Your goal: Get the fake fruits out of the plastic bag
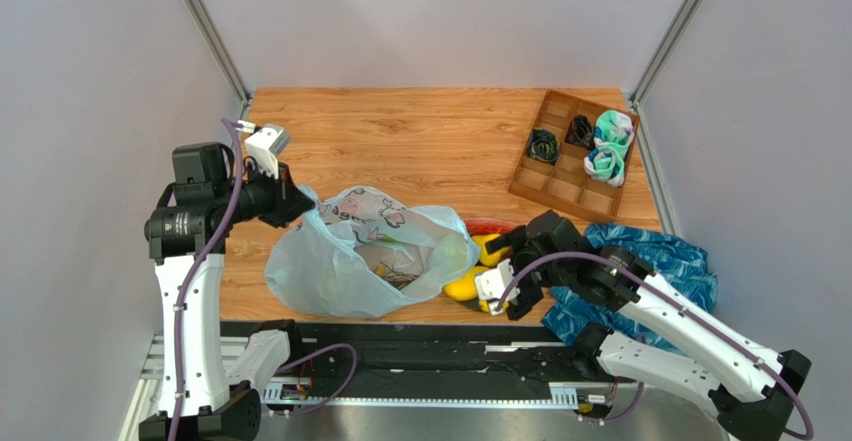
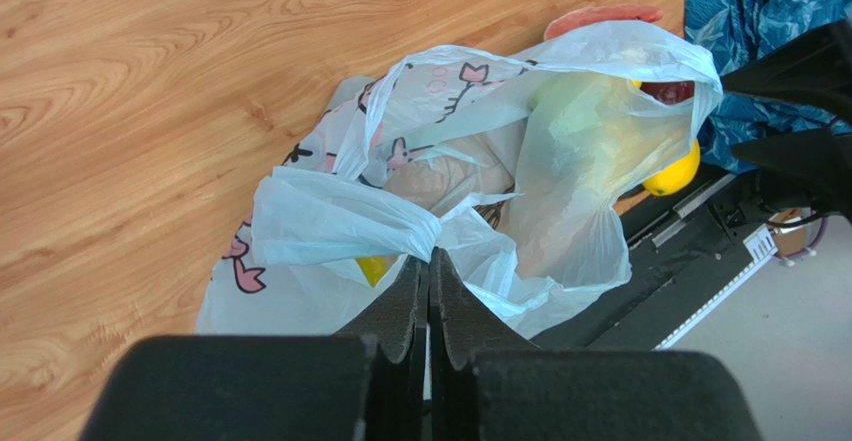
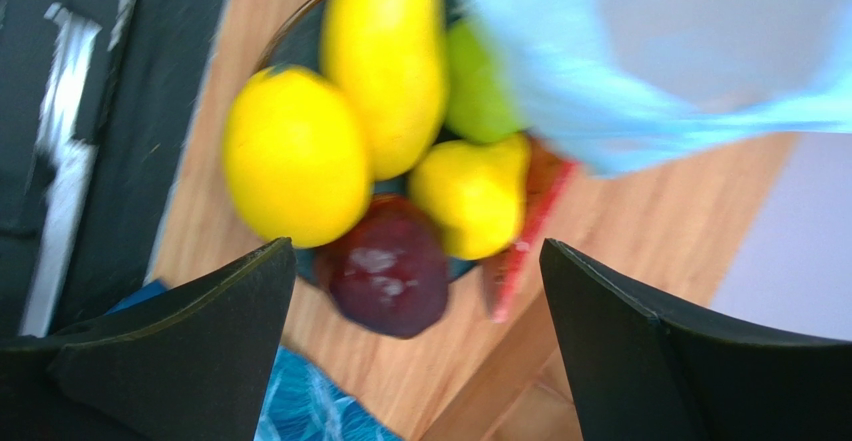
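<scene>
The light blue plastic bag (image 1: 360, 271) lies open on the front middle table, paper and small items visible inside. My left gripper is shut on a gathered fold of its rim. My right gripper hangs open above a pile of fake fruits beside the bag: a large yellow fruit (image 3: 295, 161), a long yellow one (image 3: 385, 56), a green one (image 3: 475, 81), a smaller yellow one (image 3: 465, 201) and a dark red one (image 3: 385, 271). A yellow piece (image 2: 370, 268) shows within the bag.
A wooden compartment box (image 1: 530, 179) with cables and cloth stands at the back right. A crumpled blue patterned cloth (image 1: 660, 261) lies at the right front. The back middle and left of the table are clear.
</scene>
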